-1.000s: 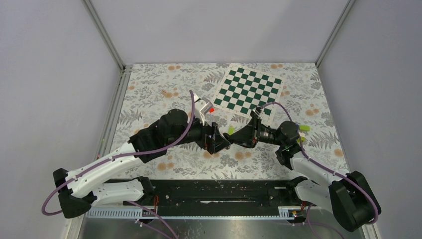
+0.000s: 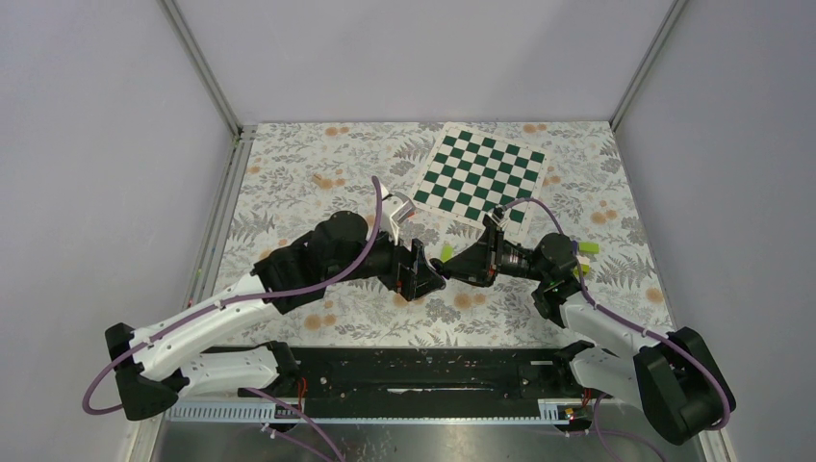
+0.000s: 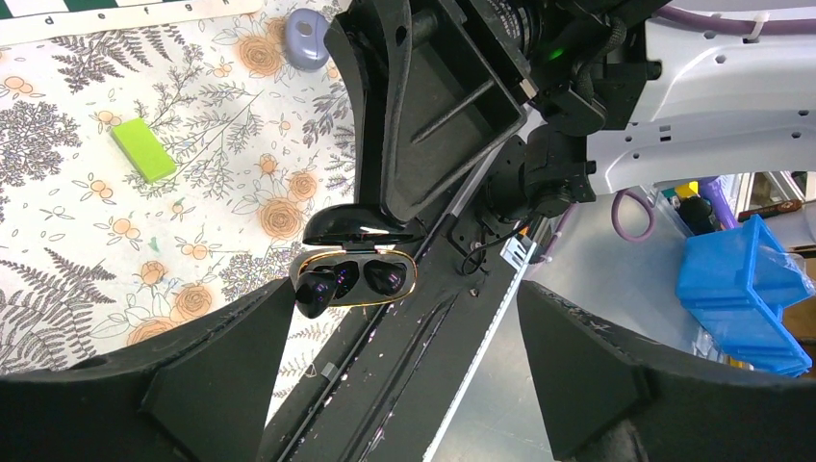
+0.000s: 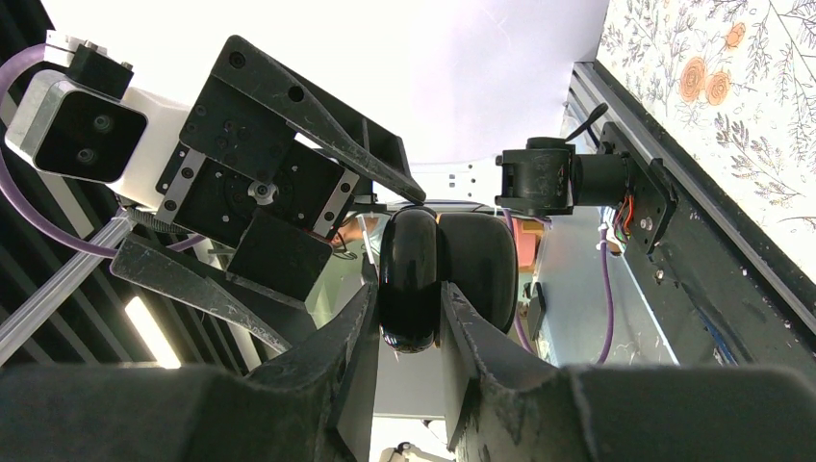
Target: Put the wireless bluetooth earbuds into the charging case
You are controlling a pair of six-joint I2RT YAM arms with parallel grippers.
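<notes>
The open black charging case (image 3: pixel 358 279) with a gold rim is held up by my right gripper (image 2: pixel 448 271), its lid raised; dark earbuds (image 3: pixel 385 276) show in it in the left wrist view, one at the left sticking out. In the right wrist view the case (image 4: pixel 409 279) is pinched between the right fingertips. My left gripper (image 2: pixel 423 274) is beside the case at mid-table; in its wrist view its fingers (image 3: pixel 173 395) stand apart, one close to the protruding earbud, whether touching I cannot tell.
A green-and-white checkerboard (image 2: pixel 481 173) lies behind the grippers. Green blocks (image 3: pixel 142 149) and a lilac mouse-like object (image 3: pixel 306 38) lie on the patterned table, which is clear at left and front.
The left arm has shifted very slightly to the right in the top view. The right arm looks unchanged.
</notes>
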